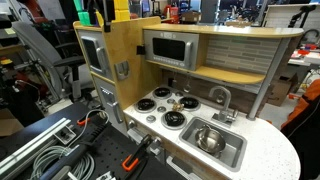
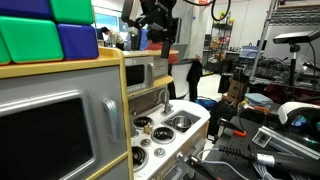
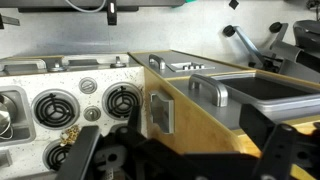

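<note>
My gripper stands open in the wrist view, its two dark fingers wide apart with nothing between them. In exterior view 2 the black arm [image 2: 152, 14] reaches in high, near the tall wooden cabinet. Beyond the left finger, the toy stove's coil burners [image 3: 122, 101] show, with a small gold-coloured item [image 3: 70, 134] among them. A metal bowl [image 1: 208, 138] sits in the sink [image 1: 228, 151]. The microwave [image 1: 170, 48] is beneath the wooden shelf, its door seemingly shut.
Blue blocks [image 2: 76, 42] and green blocks [image 2: 30, 36] line the top of the wooden cabinet [image 2: 121, 78]. A curved faucet [image 1: 226, 98] rises behind the sink. White counter [image 1: 265, 150] right of the sink is clear. Cables [image 1: 52, 160] lie at the front left.
</note>
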